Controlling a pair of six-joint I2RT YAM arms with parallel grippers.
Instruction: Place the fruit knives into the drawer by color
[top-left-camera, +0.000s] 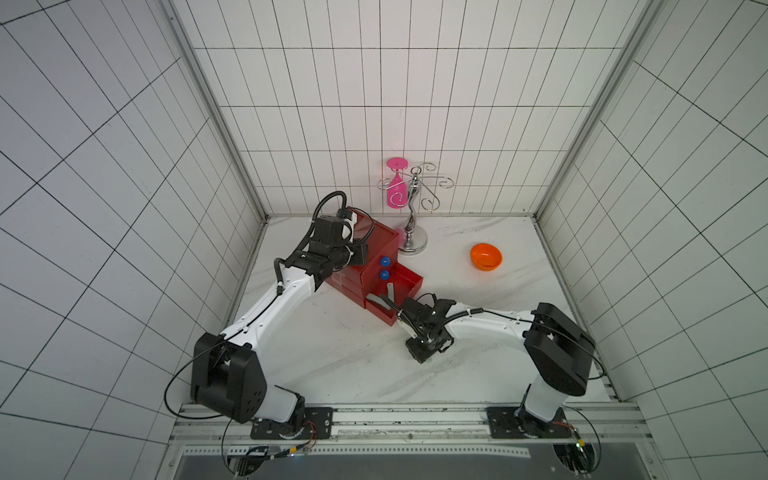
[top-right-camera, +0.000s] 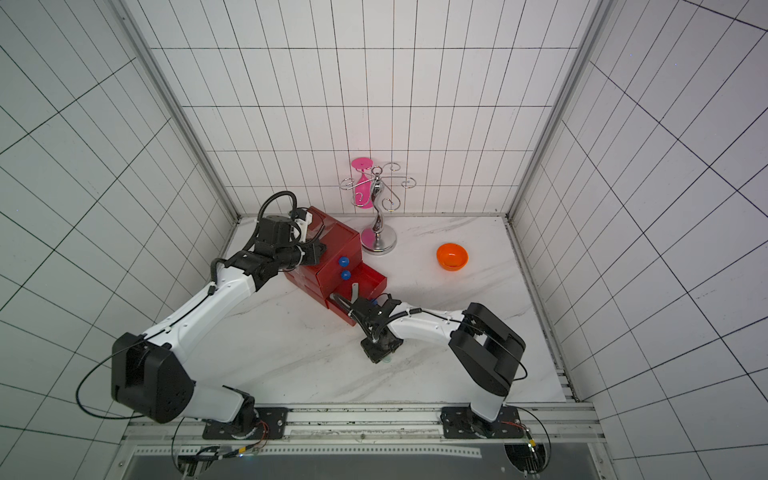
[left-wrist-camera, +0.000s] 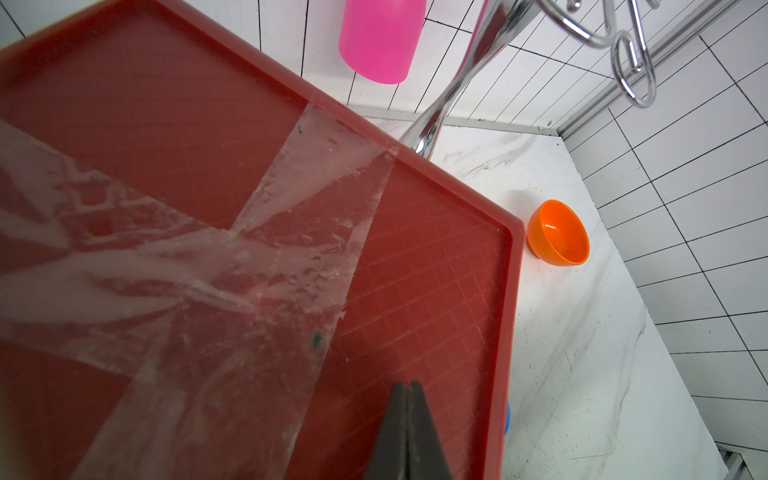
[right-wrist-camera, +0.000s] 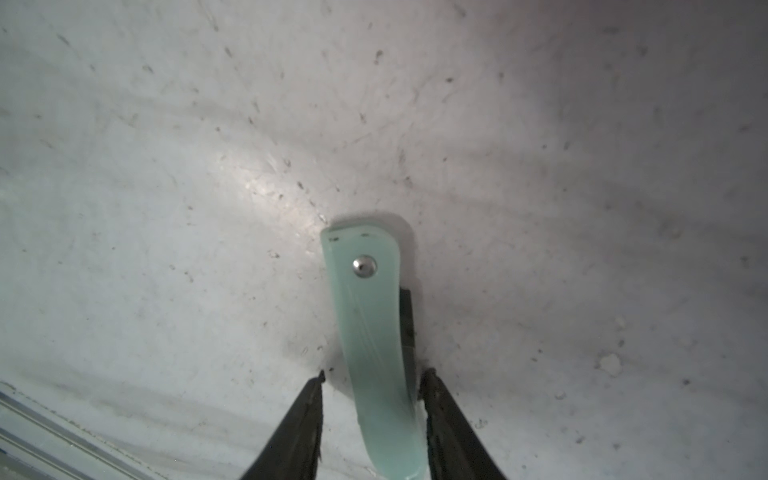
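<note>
A folded mint-green knife (right-wrist-camera: 372, 352) lies on the marble table in the right wrist view. My right gripper is low over it, open, its fingers either side of the handle. In the top left view the red drawer unit (top-left-camera: 372, 268) has its lower drawer (top-left-camera: 408, 276) pulled out, with pale green knives (top-left-camera: 380, 300) inside, partly hidden by the right arm. My left gripper is shut over the unit's top (left-wrist-camera: 424, 296), nothing visible between its fingers.
A chrome stand (top-left-camera: 413, 240) with a pink goblet (top-left-camera: 397, 192) stands behind the unit. An orange bowl (top-left-camera: 485, 256) is at the back right. The table's front left and right side are largely clear.
</note>
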